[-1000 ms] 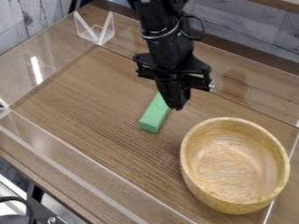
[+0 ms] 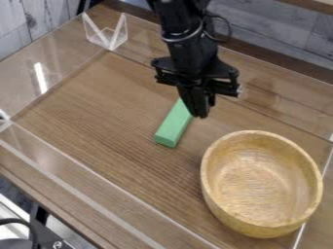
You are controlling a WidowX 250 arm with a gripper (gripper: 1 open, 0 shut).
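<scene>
My black gripper [image 2: 198,97] hangs over the middle of the wooden table, pointing down, shut, with nothing visible between its fingers. Just below it and slightly left lies a green oblong object [image 2: 174,124], its far end close to or partly behind the gripper. A large round tan bowl [image 2: 260,218] sits at the lower right, in front of the gripper and to its right.
A clear plastic object [image 2: 107,32] stands at the upper left by the edge. Grey walls [image 2: 293,21] border the back and left. Black cable or hardware [image 2: 18,231] shows at the lower left. The left and front middle of the wooden surface is clear.
The gripper has risen slightly over the last second, uncovering a little more of the surface around the green object. The bowl and green object have not moved.
</scene>
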